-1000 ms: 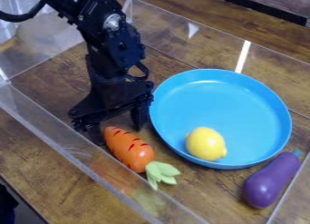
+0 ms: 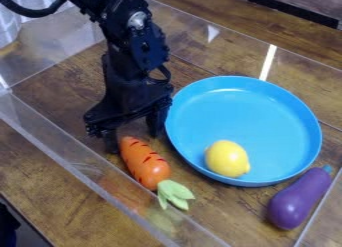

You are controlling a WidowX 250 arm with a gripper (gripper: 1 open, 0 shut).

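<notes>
My black gripper (image 2: pixel 131 127) reaches down at the left of the blue plate, its fingers low beside the top end of an orange toy carrot (image 2: pixel 142 163) with green leaves. Whether it is open or shut on the carrot is hard to tell, as the fingertips are dark and partly hidden. The carrot lies along the near left, leaves toward the front. A yellow lemon (image 2: pixel 227 158) rests in the blue plate (image 2: pixel 250 112).
A purple eggplant (image 2: pixel 297 201) lies right of the plate at the front. Clear plastic walls border the wooden work surface (image 2: pixel 198 53), with bare wood behind the plate.
The carrot has turned slightly, along with slight movement of my gripper. The plate, lemon and eggplant look unchanged.
</notes>
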